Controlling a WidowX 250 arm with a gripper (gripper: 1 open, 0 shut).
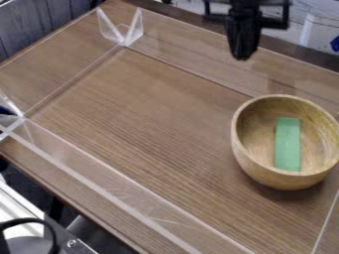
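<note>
A tan round bowl point(243, 149) stands at the right of the wooden table, with a flat green block point(287, 141) lying inside it. My black gripper point(243, 50) is high at the back, above and behind the bowl and clear of it. Its fingers look shut, with nothing visible between them, though the arm above is cropped by the top edge.
The wooden tabletop point(126, 139) is clear in the middle and left. Transparent tape or plastic runs along its edges. Dark cables and pale equipment are at the bottom left.
</note>
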